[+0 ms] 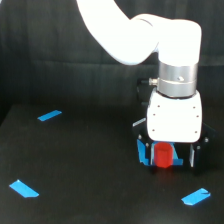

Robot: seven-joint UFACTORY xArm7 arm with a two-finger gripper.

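A red object, round-looking, sits low under the gripper on the right side of the camera view. Blue tape shows on the black surface around it. The white gripper housing hangs directly over the red object, with dark fingers on either side of it. Whether the fingers touch the object or are shut on it cannot be made out.
Blue tape strips lie at the left back, front left and front right. The left and front of the dark surface are clear. A dark curtain stands behind.
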